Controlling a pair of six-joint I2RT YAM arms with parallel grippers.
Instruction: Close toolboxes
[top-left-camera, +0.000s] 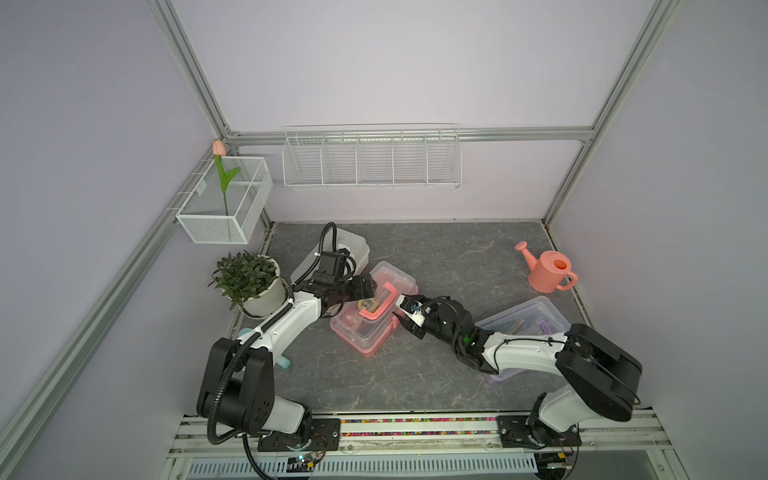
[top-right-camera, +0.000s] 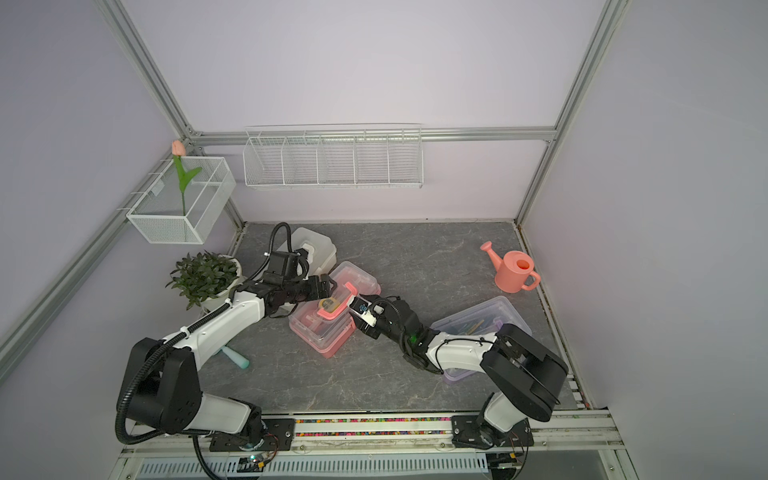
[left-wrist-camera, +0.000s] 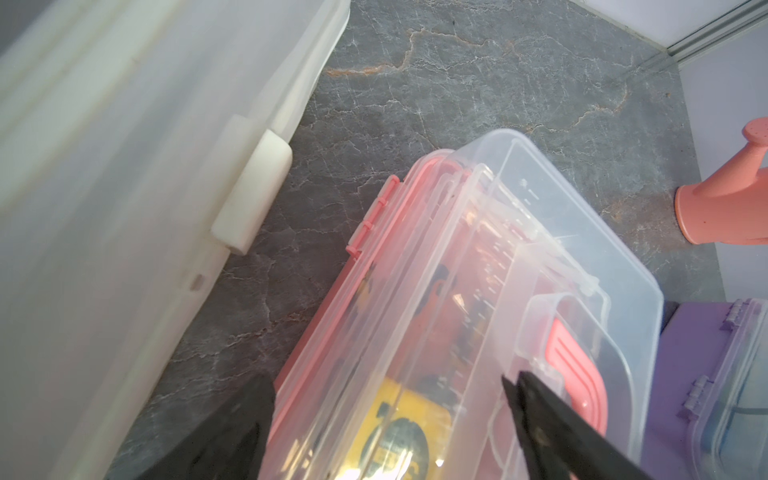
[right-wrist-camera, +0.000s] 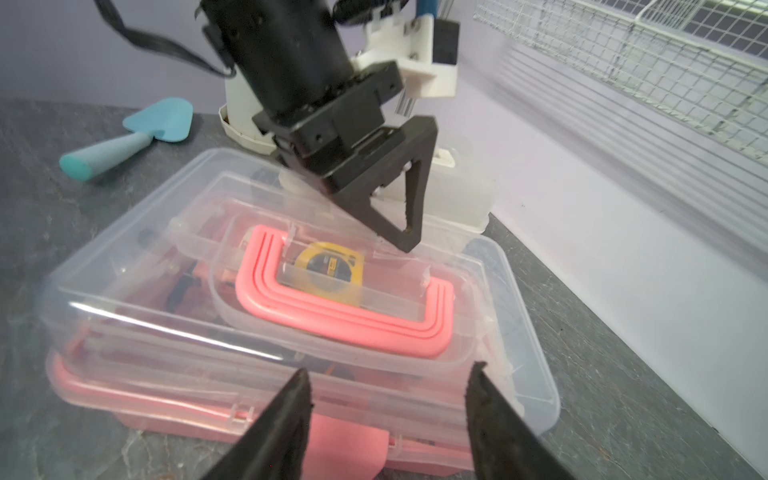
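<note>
A pink toolbox (top-left-camera: 356, 328) with a clear lid, pink handle (right-wrist-camera: 344, 324) and yellow tape measure inside sits mid-table, its pink front latch (right-wrist-camera: 340, 444) below the lid rim. My left gripper hangs open over the lid. My right gripper is at the toolbox's front, fingers apart either side of the latch region, with nothing visibly held. A purple toolbox (left-wrist-camera: 704, 384) with a clear lid lies at the right, partly behind my right arm.
A translucent white box (left-wrist-camera: 120, 240) stands behind the left arm, near a potted plant (top-left-camera: 248, 280) and teal trowel (right-wrist-camera: 112, 156). A pink watering can (top-left-camera: 548, 272) stands back right. Wire baskets hang on the walls. The back middle table is clear.
</note>
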